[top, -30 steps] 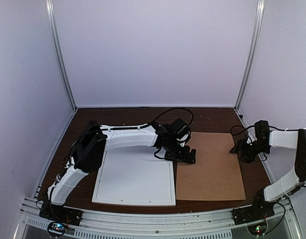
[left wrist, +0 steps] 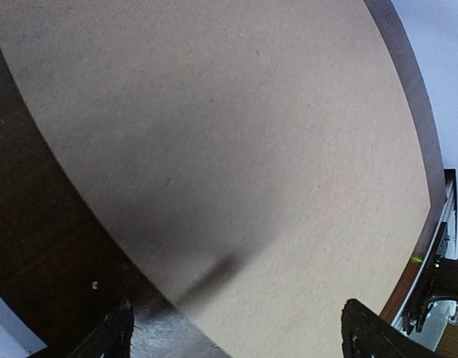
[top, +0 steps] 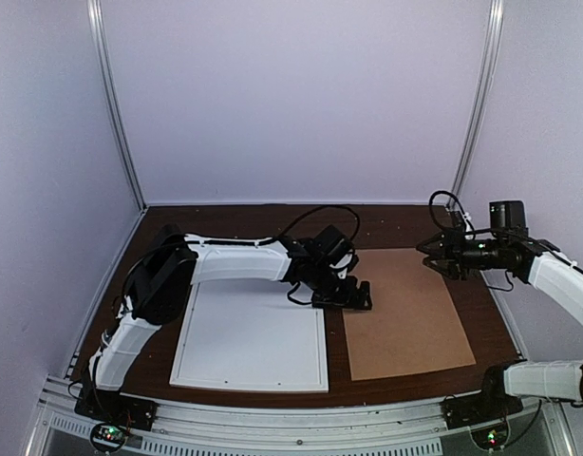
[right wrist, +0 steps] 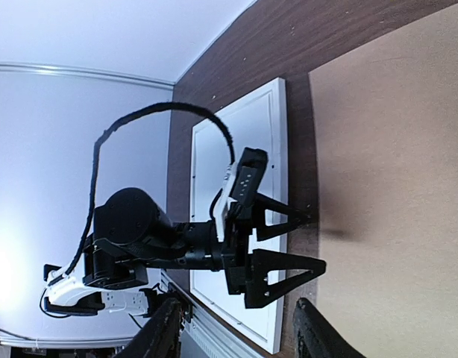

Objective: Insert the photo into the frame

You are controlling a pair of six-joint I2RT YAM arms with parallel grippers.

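The brown board [top: 405,332], a plain sheet, lies right of the white frame [top: 249,347] on the dark table. My left gripper [top: 353,296] is open over the board's left edge, its two fingers low in the left wrist view with board and table visible between them. My right gripper [top: 434,255] is above the board's upper right; its fingers [right wrist: 315,335] show at the bottom of the right wrist view with a gap, and I cannot tell whether anything is held. No picture side of a photo is visible.
The left arm [top: 239,261] stretches across the frame's upper part, hiding it in the top view. Bare table [top: 386,218] shows along the back. Pale walls and metal rails enclose the workspace.
The right gripper has risen and moved left over the board. The board has shifted and turned slightly, now a little right of where it lay. The left arm is nearly still.
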